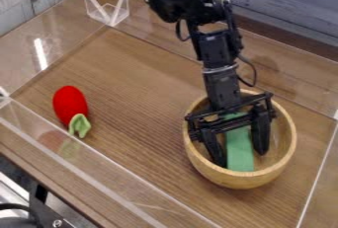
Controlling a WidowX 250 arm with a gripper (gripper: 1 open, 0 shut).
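My black gripper (230,127) reaches down from the top centre into a round tan bowl (280,161) at the lower right. Its fingers stand apart, open, around and over a green object (238,155) lying in the bowl. The gripper hides part of that object, and I cannot tell whether the fingers touch it.
A red object with a pale green end (70,107) lies on the wooden table (126,74) at the left. A clear item (106,5) stands at the back left. The middle and left of the table are mostly clear.
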